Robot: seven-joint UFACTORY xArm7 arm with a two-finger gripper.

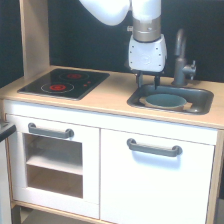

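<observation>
My gripper hangs pointing down over the left part of the dark sink. Its two dark fingers are spread apart, and nothing shows between them. Below and slightly to the right, a teal plate or shallow dish lies in the basin. A small tan edge shows at the dish's left side; what it belongs to is too small to tell.
A dark faucet rises behind the sink, to the right of the gripper. At left is a black stovetop with red burner rings and nothing on it. Bare wooden counter lies between stove and sink.
</observation>
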